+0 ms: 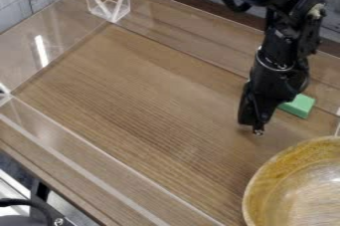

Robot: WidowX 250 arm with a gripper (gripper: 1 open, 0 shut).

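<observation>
My black gripper hangs low over the wooden floor at the right of the view, its fingers pointing down and shut, with nothing visible between them. Just behind it to the right lies a green block, partly hidden by the gripper and arm.
A tan round bowl fills the lower right corner. Clear plastic corner pieces stand at the back left. The middle and left of the wooden surface are bare.
</observation>
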